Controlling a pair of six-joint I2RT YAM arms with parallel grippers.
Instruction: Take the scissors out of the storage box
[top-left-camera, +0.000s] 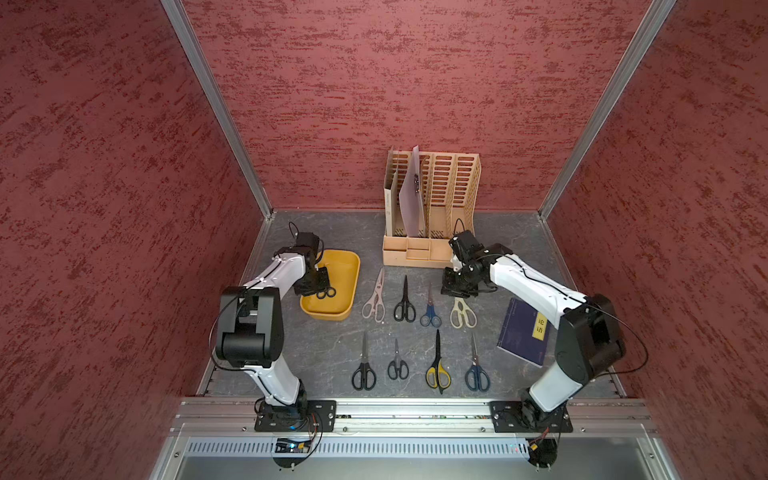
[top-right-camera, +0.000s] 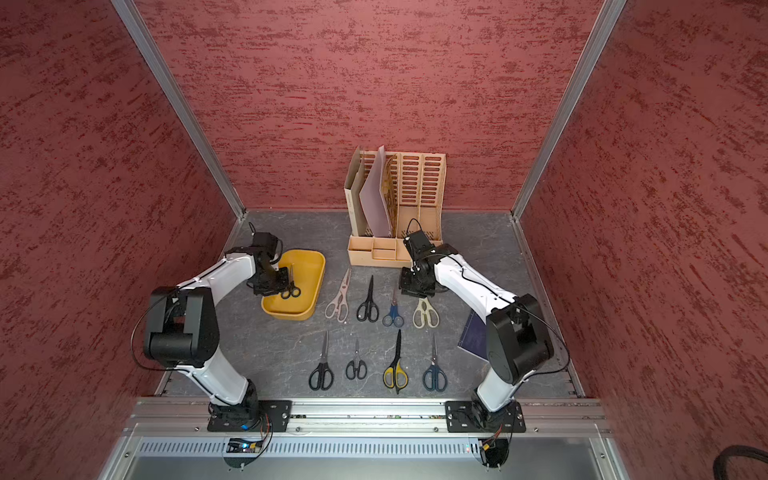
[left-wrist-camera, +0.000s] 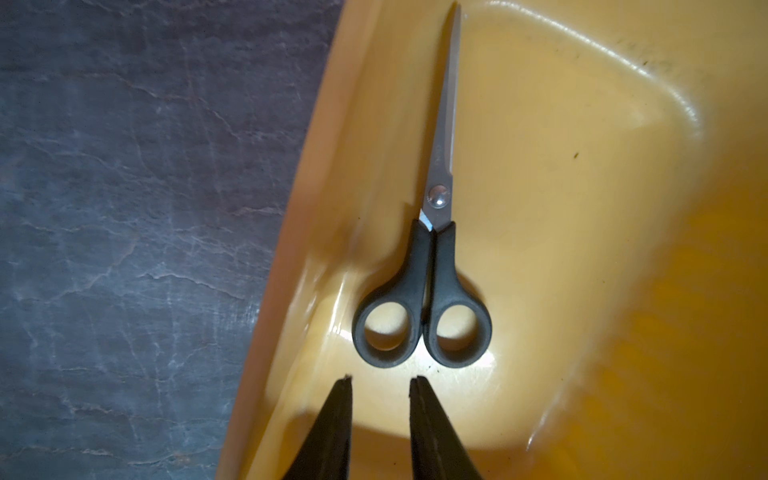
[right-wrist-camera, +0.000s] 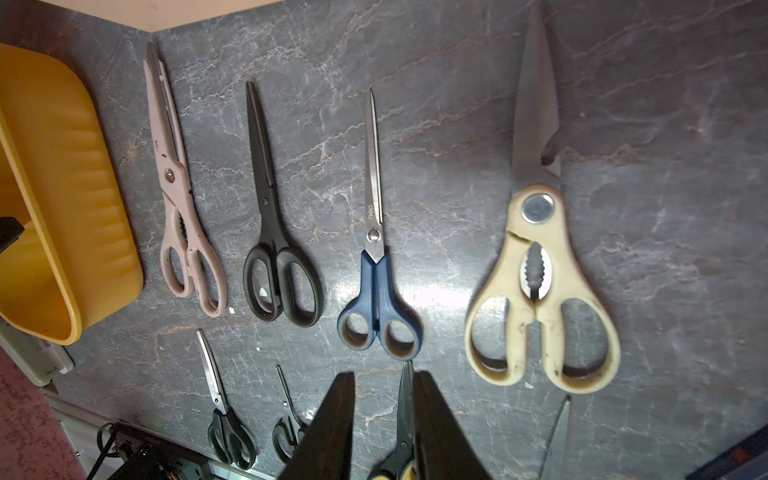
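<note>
A pair of black-handled scissors (left-wrist-camera: 422, 288) lies flat in the yellow storage box (top-left-camera: 357, 278), near one side wall, its blades together. In the left wrist view its handle rings sit just ahead of my left gripper, which is partly open with nothing between its fingers. In the top views, the left arm hides part of these scissors and the box's left side. My right gripper is also partly open and empty. It hangs above the table near the cream scissors (right-wrist-camera: 540, 264) and blue-handled scissors (right-wrist-camera: 378, 300).
Several scissors lie in two rows right of the box, including pink (top-left-camera: 374, 297), black (top-left-camera: 405, 301) and yellow-black (top-left-camera: 437, 364) pairs. Behind them stands a wooden organizer (top-left-camera: 408, 252) with folders. A dark blue book (top-left-camera: 521, 332) lies at the right. Bare table separates the rows.
</note>
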